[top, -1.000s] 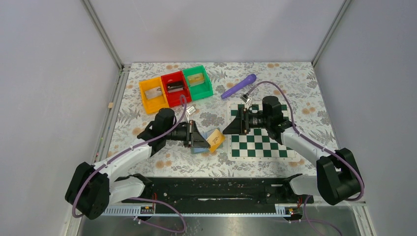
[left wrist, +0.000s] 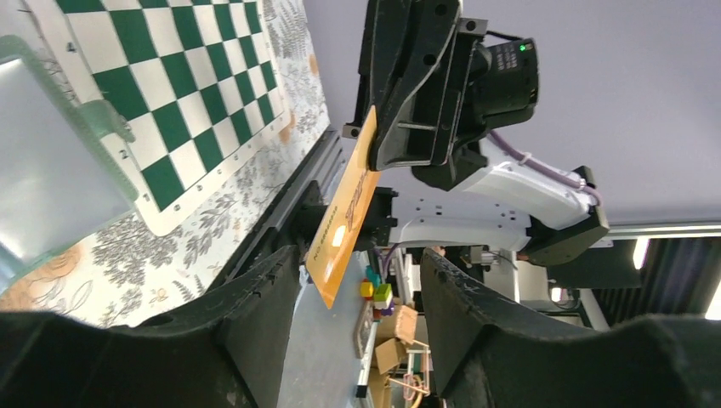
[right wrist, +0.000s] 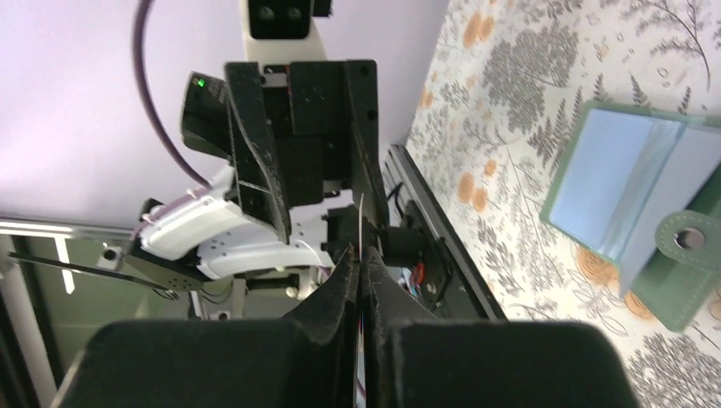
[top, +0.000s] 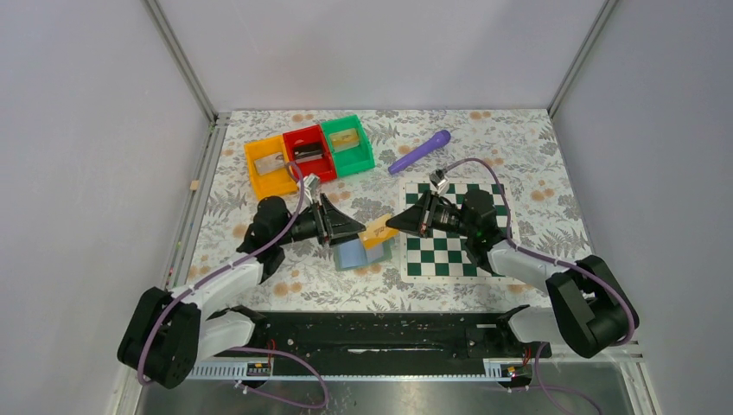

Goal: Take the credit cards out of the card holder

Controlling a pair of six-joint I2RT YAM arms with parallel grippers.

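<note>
An orange card (left wrist: 350, 210) hangs above the table, pinched at one edge by my right gripper (top: 393, 222), which is shut on it. In the right wrist view only its thin edge shows, upright between the pressed-together fingers (right wrist: 339, 297). My left gripper stands open, its two fingers spread apart with the card's free end in the gap, not clamped. Below lies the card holder (right wrist: 604, 174), spread open on the table, green-edged with pale clear pockets and a snap tab (right wrist: 690, 239). Part of it is hidden under the arms in the top view.
Yellow (top: 264, 183), red (top: 324, 175) and green (top: 360, 158) bins stand at the back left, with flat items inside. A purple microphone-shaped object (top: 419, 152) lies at the back. A green-and-white checkerboard (top: 449, 257) lies under the right arm. The front left of the table is clear.
My right gripper came left and shut on the card's edge. The left gripper has let go, so the card now sits in the right gripper.
</note>
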